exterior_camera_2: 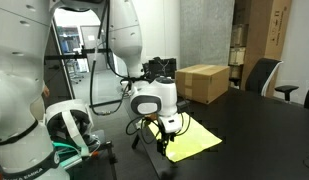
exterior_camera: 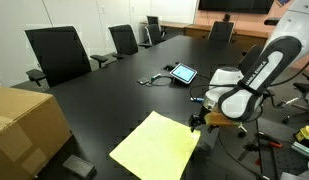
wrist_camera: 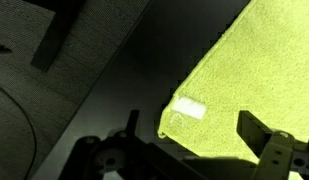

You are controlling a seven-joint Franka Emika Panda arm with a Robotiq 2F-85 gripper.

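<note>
A yellow cloth [exterior_camera: 157, 147] lies flat on the dark table, with a small white label [wrist_camera: 189, 107] near one corner in the wrist view. My gripper [exterior_camera: 202, 127] is open above the table, close to the cloth's right-hand corner in exterior view 1. In the wrist view, that labelled corner shows between the spread fingers, and nothing is gripped. Exterior view 2 has the gripper [exterior_camera_2: 166, 147] in front of the cloth [exterior_camera_2: 194, 140]. The exact height of the fingertips above the cloth is hard to tell.
A cardboard box [exterior_camera: 27, 125] stands at the table's left side, with a small dark block [exterior_camera: 79, 166] near it. Farther back lies a tablet [exterior_camera: 183, 73] with cables close by. Several black chairs line the far edge. Bare table surrounds much of the cloth.
</note>
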